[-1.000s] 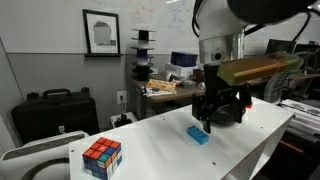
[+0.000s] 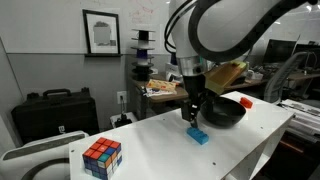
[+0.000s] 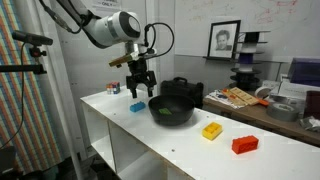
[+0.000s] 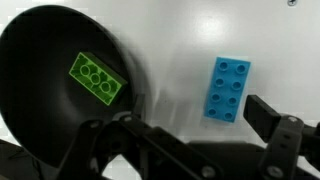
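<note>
A blue toy brick (image 4: 227, 89) lies flat on the white table, right of the pan in the wrist view; it also shows as a blue block (image 2: 197, 135) in the first exterior view. Above the table, close to that brick, hangs my gripper, its fingers spread wide and nothing held. In the wrist view the brick sits between the fingers' lines, nearer the right finger (image 4: 262, 118). A black pan (image 3: 172, 119) stands beside it with a green brick (image 4: 98, 78) inside.
A yellow brick (image 3: 212, 131) and a red brick (image 3: 245, 145) lie on the table beyond the pan. A large colored cube (image 2: 102, 158) stands at the other end. Bare tabletop (image 2: 150, 145) stretches between cube and blue brick.
My gripper has shifted left and back in the first exterior view, uncovering more of the black pan. The blue brick and the cube stay where they were.
</note>
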